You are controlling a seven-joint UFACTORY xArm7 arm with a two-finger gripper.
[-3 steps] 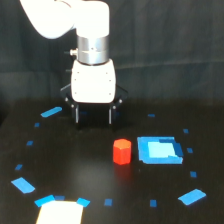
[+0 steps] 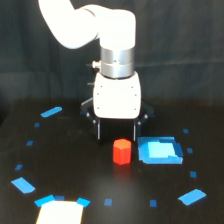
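Observation:
A red block [image 2: 122,152] rests on the dark table, a little right of the middle of the view. My gripper [image 2: 117,133] hangs pointing down, just behind or above the block. Its dark, thin fingers stand wide apart, with nothing visible between them. How high the fingertips are above the table is hard to judge. Close to the block's right side lies a blue square [image 2: 145,158] with a light blue patch [image 2: 160,149] in its middle.
A pale box-like object [image 2: 58,213] is cut off by the bottom edge at left. Blue tape strips [image 2: 23,185] and small blue marks are scattered over the table. Left of the block the surface is clear.
My gripper has moved to the right and appears lower in the view, nearer the red block. The block and the blue square have stayed in place.

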